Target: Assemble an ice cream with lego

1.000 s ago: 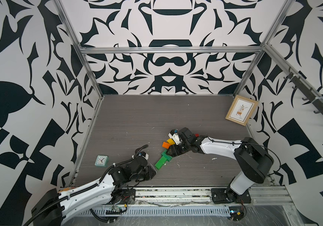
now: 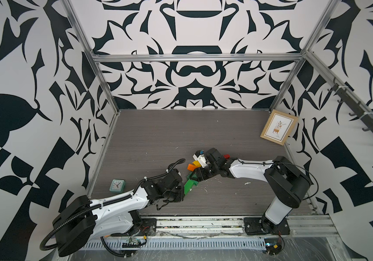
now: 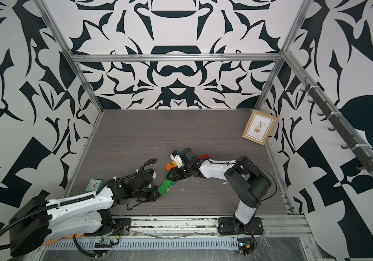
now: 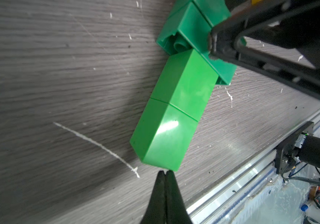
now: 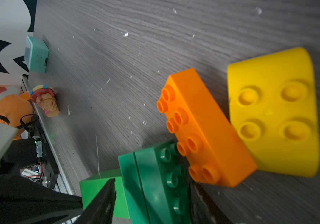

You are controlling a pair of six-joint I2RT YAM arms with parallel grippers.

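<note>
In the left wrist view, two bright green bricks (image 4: 184, 87) stand end to end as a bar, and its far end meets dark green bricks (image 4: 189, 28). My left gripper is shut, nothing between its fingers, its tips at the bar's near end; whether they touch cannot be told. In the right wrist view, my right gripper is part open, with the dark green bricks (image 5: 148, 179) between its fingers and some space on the left side. An orange brick (image 5: 212, 130) lies close beside them, and a rounded yellow brick (image 5: 273, 112) is farther right.
A small toy ice cream (image 5: 45, 100) stands at the table edge. A teal clock (image 2: 117, 185) sits on the left. Behind the right gripper a red brick (image 2: 226, 156) peeks out. A framed picture (image 2: 279, 127) leans at the right; the back of the table is clear.
My left gripper has moved rightward to the end of the green bar, which it now partly covers in the top left view. The right arm has shifted only slightly.
</note>
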